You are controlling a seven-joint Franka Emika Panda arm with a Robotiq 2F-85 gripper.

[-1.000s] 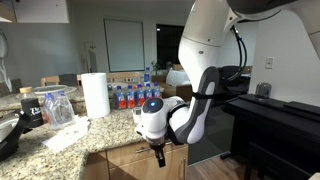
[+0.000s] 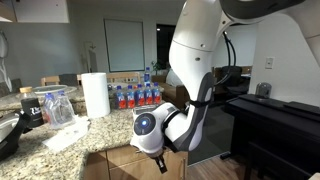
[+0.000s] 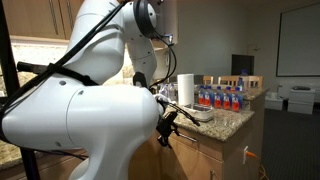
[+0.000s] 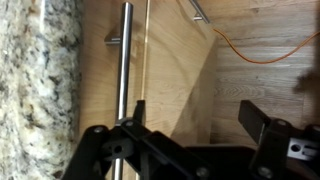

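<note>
In the wrist view my gripper stands open, its dark fingers (image 4: 136,113) well apart with nothing held between them. A long metal bar handle (image 4: 125,65) on the wooden cabinet front (image 4: 172,70) runs down toward the left finger, which partly covers its lower end. In exterior view 1 the gripper (image 2: 161,163) points downward in front of the cabinet (image 2: 122,158), below the counter's edge. Exterior view 2 shows the gripper (image 3: 166,136) beside the cabinet front (image 3: 205,153). Whether a finger touches the handle, I cannot tell.
The granite counter (image 4: 38,85) borders the cabinet on the left. On it stand a paper towel roll (image 2: 96,95), several blue bottles (image 2: 140,97), a dark bottle (image 2: 29,103) with a light tan cap and a black pan (image 2: 10,135). An orange cord (image 4: 260,60) lies on the open floor.
My gripper and wrist have come down and slightly left in exterior view 1, lower against the cabinet front. The things on the counter have stayed put.
</note>
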